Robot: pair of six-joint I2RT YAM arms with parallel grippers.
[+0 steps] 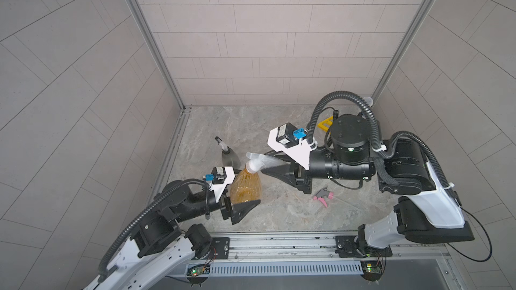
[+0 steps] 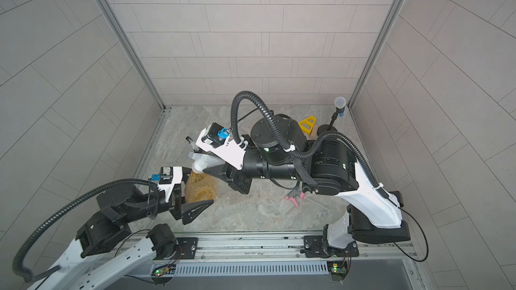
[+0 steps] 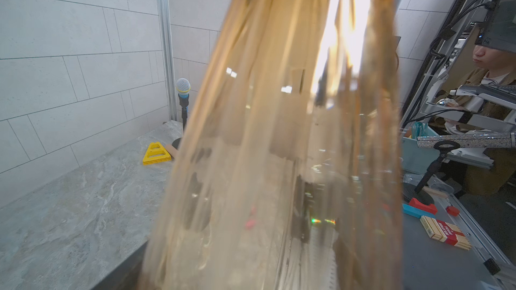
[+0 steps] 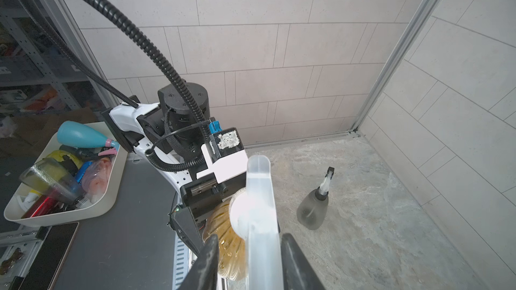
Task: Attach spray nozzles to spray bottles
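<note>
An amber ribbed bottle (image 1: 245, 189) is tilted within the fingers of my left gripper (image 1: 237, 206), its top leaning towards my right gripper, filling the left wrist view. A translucent white nozzle (image 4: 259, 182) sits on its top, seen from above in the right wrist view. My right gripper has its fingers either side of the nozzle, with a visible gap at least on the left side. A dark bottle with nozzle (image 4: 311, 209) stands further back on the left, and a pink-grey nozzle (image 1: 322, 196) lies on the floor at the right.
A yellow triangle (image 2: 305, 124) and a microphone on a stand (image 2: 337, 112) are at the back right, partly behind my right arm. Outside the work area, a bin of assorted objects (image 4: 102, 193) shows in the right wrist view. The back-left floor is mostly clear.
</note>
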